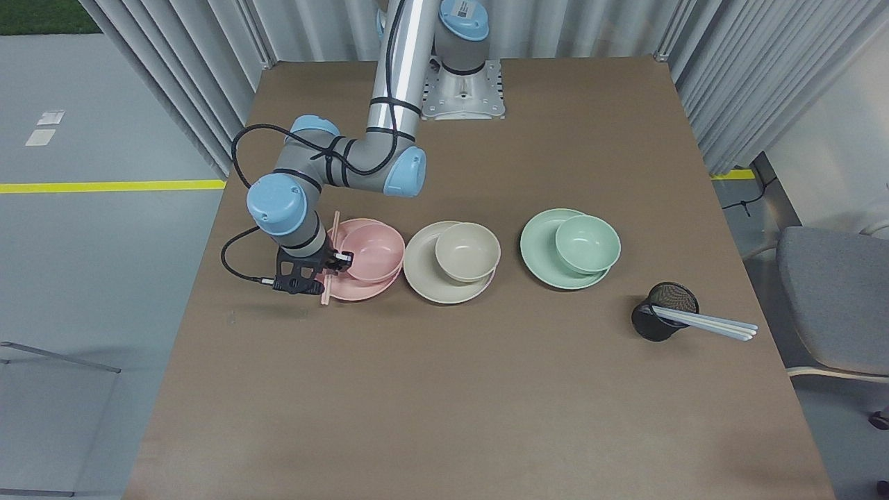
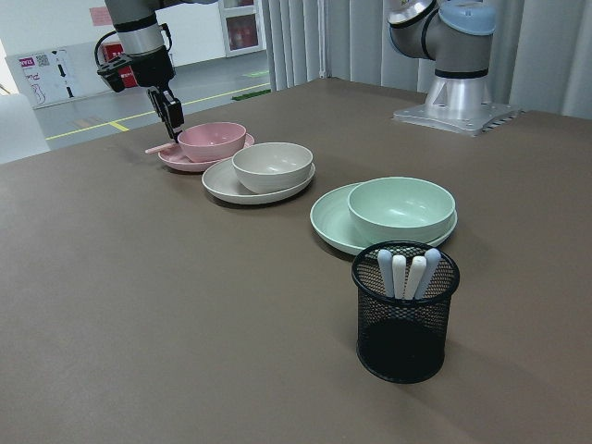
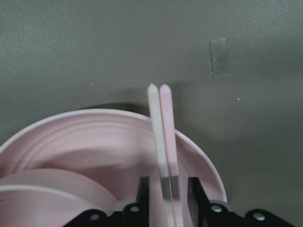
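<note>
A pink bowl (image 1: 376, 248) rests on a pink plate (image 1: 358, 287) at the left of the row of dishes. A pair of pink chopsticks (image 3: 168, 127) lies across the plate beside the bowl, one paler than the other in the wrist view. My gripper is low over the chopsticks, open, with a finger on each side of them; whether it touches them I cannot tell.
A cream plate with bowl (image 1: 467, 246) and a green plate with bowl (image 1: 587, 240) stand to the right. A black mesh cup (image 2: 400, 339) holds several pale chopsticks further right. The front of the table (image 1: 467, 408) is clear.
</note>
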